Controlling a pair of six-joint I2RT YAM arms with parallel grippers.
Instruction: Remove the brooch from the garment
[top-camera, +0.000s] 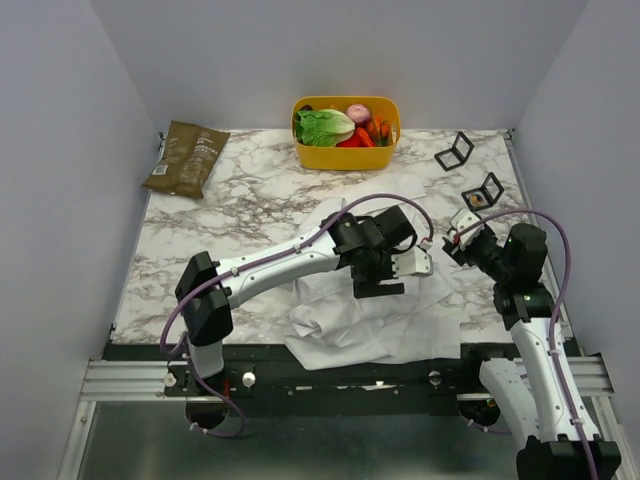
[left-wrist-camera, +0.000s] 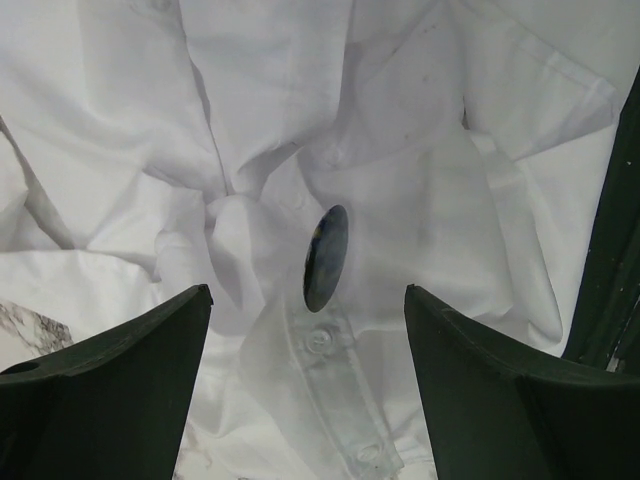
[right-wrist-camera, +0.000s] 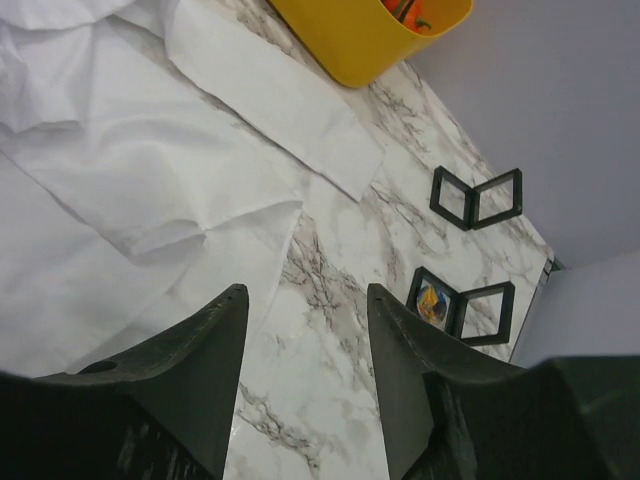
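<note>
A dark, glossy oval brooch (left-wrist-camera: 326, 258) stands out from the white garment (left-wrist-camera: 420, 230), just above a button on its placket. My left gripper is over the cloth, fingers apart, the brooch lying in line with the gap between its fingers; whether it touches either one cannot be told. The top view shows the crumpled garment (top-camera: 350, 325) spread across the table, partly covered by the left arm, which hides the brooch there. Off the garment's right side, my right gripper is open and empty above bare marble.
A yellow bin (top-camera: 350, 158) of vegetables stands at the back. Two black hinged frames (top-camera: 455, 151) are on the right, close to the right gripper. A brown bag (top-camera: 187, 158) lies back left. Bare marble is free left of the garment.
</note>
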